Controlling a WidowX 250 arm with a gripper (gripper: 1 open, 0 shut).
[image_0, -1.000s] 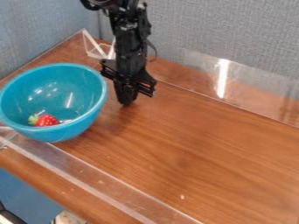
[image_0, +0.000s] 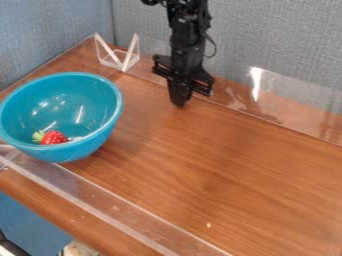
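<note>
My black gripper (image_0: 179, 98) hangs low over the wooden tabletop at the upper middle of the camera view, behind and to the right of a teal bowl (image_0: 94, 100). It looks shut, with nothing visible between its fingers. The bowl sits at the left, holding a red strawberry (image_0: 52, 137) with green leaves.
Clear plastic barriers (image_0: 118, 55) run along the back and front edges of the wooden table (image_0: 241, 190). The middle and right of the tabletop are clear. Grey fabric walls stand behind.
My gripper has moved right and toward the back, away from the bowl. The bowl and strawberry look unmoved.
</note>
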